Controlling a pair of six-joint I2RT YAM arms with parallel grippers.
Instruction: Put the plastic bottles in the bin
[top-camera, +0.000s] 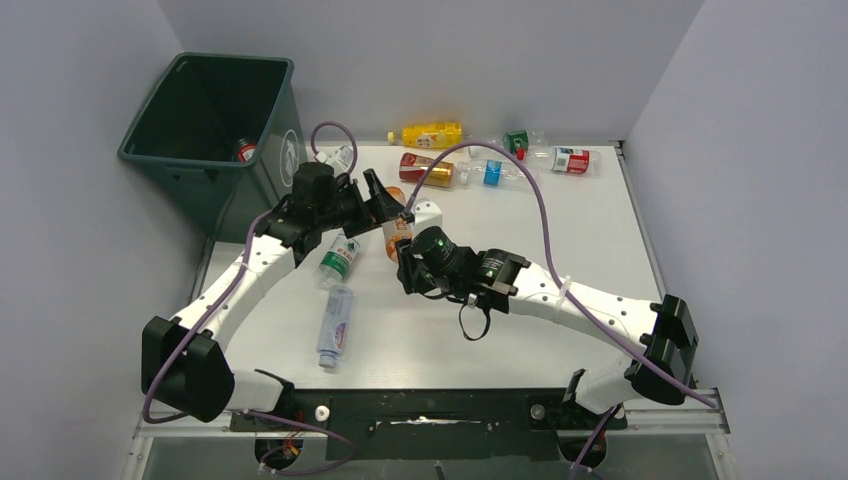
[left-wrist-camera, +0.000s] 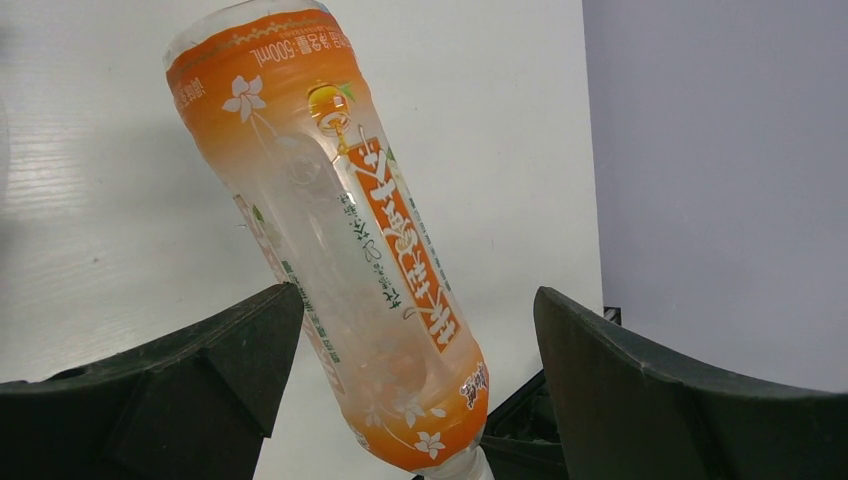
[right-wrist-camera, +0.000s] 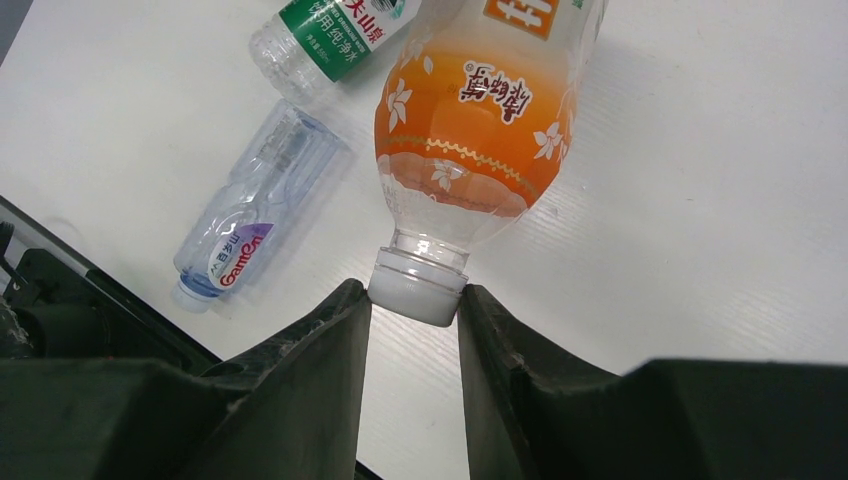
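An orange-labelled bottle (left-wrist-camera: 350, 240) (right-wrist-camera: 470, 120) is held off the table by its white cap in my right gripper. My left gripper (top-camera: 380, 200) stands open around the bottle's body, fingers apart from it on either side. A clear bottle (top-camera: 334, 325) (right-wrist-camera: 255, 200) and a green-labelled bottle (top-camera: 338, 258) (right-wrist-camera: 330, 35) lie on the table's left. More bottles, among them a yellow one (top-camera: 430, 135) and a red-gold one (top-camera: 425, 170), lie along the back. The green bin (top-camera: 200, 170) at back left holds a red-labelled item.
The white table (top-camera: 560, 240) is clear on the right and at the front centre below my right arm. Grey walls enclose the back and both sides. Purple cables loop over both arms.
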